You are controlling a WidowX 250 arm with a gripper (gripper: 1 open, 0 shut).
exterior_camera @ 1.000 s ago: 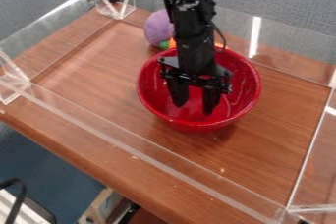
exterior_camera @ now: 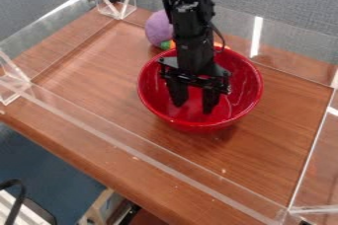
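Note:
A black robot arm reaches down from the top centre into a red bowl (exterior_camera: 243,100) on the wooden table. My gripper (exterior_camera: 195,94) hangs inside the bowl, its two dark fingers spread apart and pointing down. Whether anything lies between or under them is too dark to tell. Behind the arm, partly hidden by it, sits a purple round object (exterior_camera: 157,29), with small bits of yellow, orange and green beside it.
Clear acrylic walls border the wooden table (exterior_camera: 93,81), whose left part is bare. A grey wall stands behind. Below the front left edge are a dark floor and some equipment with a black cable.

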